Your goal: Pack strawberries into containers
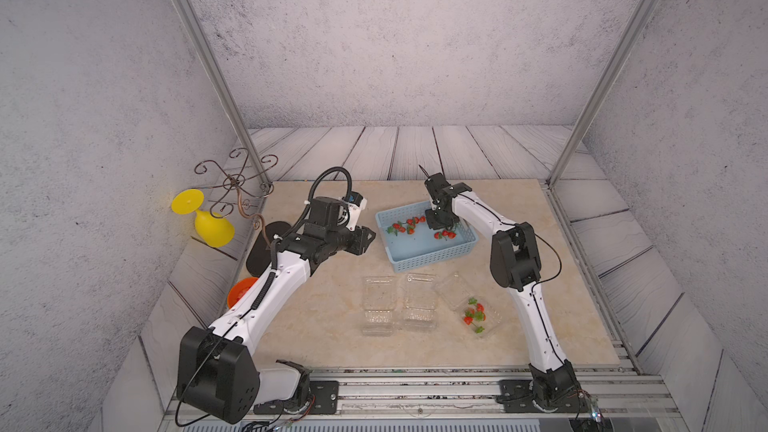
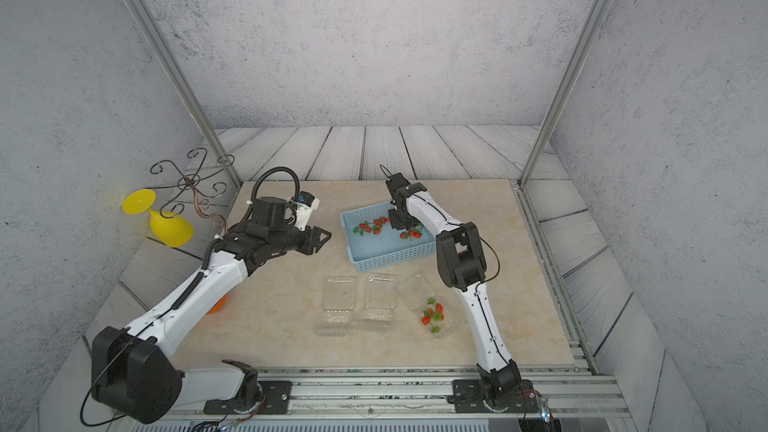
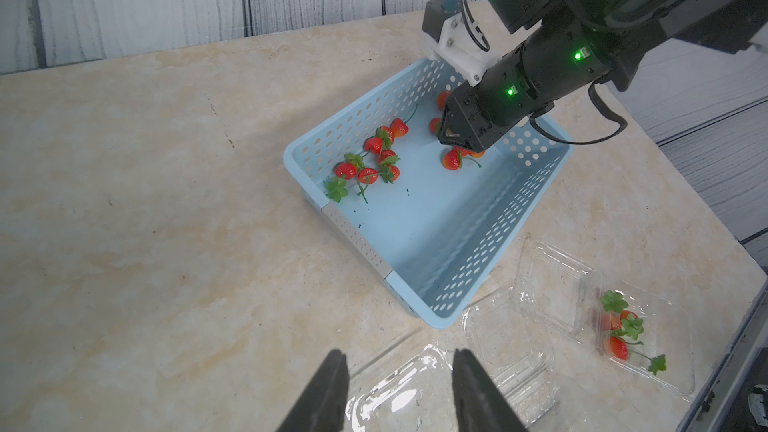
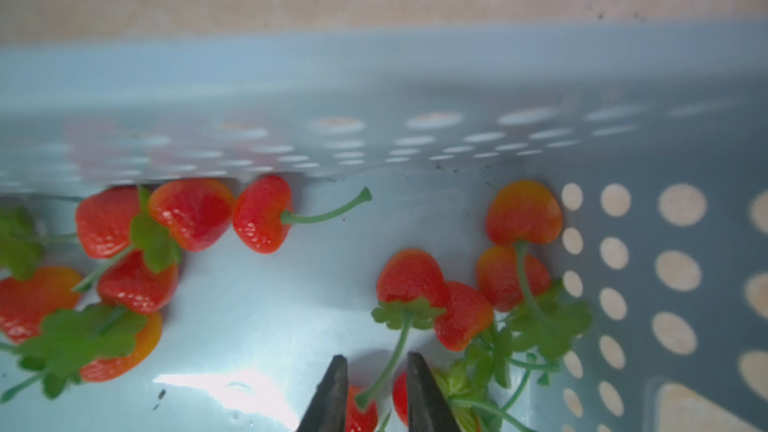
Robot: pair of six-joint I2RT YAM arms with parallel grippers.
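A light blue basket (image 3: 416,224) holds strawberries in loose clusters (image 3: 368,174). My right gripper is down in its right half, fingers apart, around or just above strawberries (image 4: 406,288); whether they touch any is unclear. My left gripper hangs left of the basket, fingers apart, with nothing between them. Clear hinged containers stand in front of the basket: two look empty (image 1: 379,294) (image 1: 419,294), and the right one holds several strawberries (image 1: 475,316).
A yellow vase (image 1: 213,228), a metal scroll stand (image 1: 236,181) and an orange bowl (image 1: 240,292) are at the left, partly behind the left arm. The table's back and right parts are mostly clear.
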